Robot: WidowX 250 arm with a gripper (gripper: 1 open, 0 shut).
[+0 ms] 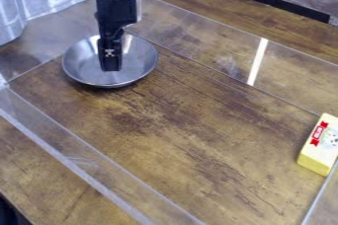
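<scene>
A dark robot gripper point(113, 50) reaches down from the top left over a grey round metal pan point(137, 68). Its fingers stand open inside the pan's outline. Whether they touch the pan is unclear, and no object can be made out between them.
A yellow box with a red label point(317, 145) lies at the right edge of the wooden table point(199, 150). A pale draped sheet point(10, 17) is partly visible at the top left. The middle and front of the table are clear.
</scene>
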